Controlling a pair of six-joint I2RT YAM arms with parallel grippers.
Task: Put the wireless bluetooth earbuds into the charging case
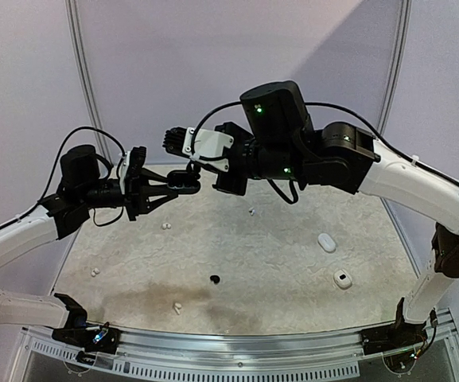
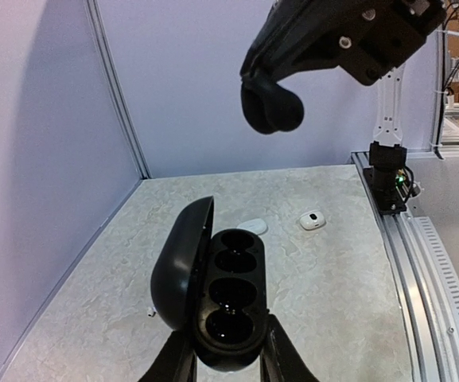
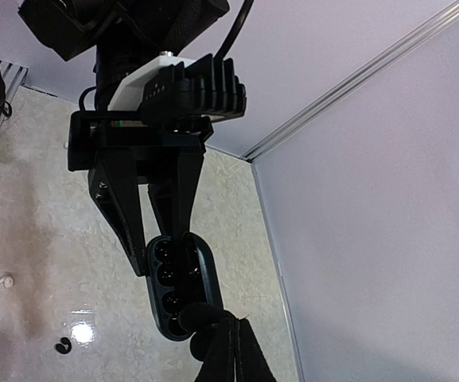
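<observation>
The open black charging case (image 2: 231,306), its lid (image 2: 183,263) raised, is held up off the table by my left gripper (image 1: 170,191), which is shut on one end of it. Several round wells in the case look empty in the left wrist view. A black earbud (image 3: 201,318) sticks out from the tips of my right gripper, shut on its thin part. From the right wrist view the earbud overlaps the near end of the case; contact cannot be told. In the left wrist view this earbud (image 2: 273,106) appears above the case. Another black earbud (image 1: 215,278) lies on the table.
Two white cases (image 1: 327,243) (image 1: 342,278) rest on the right of the table. White earbuds (image 1: 177,308) are scattered over the left and middle. Both arms stand close together above the far left, where the table beneath is mostly bare.
</observation>
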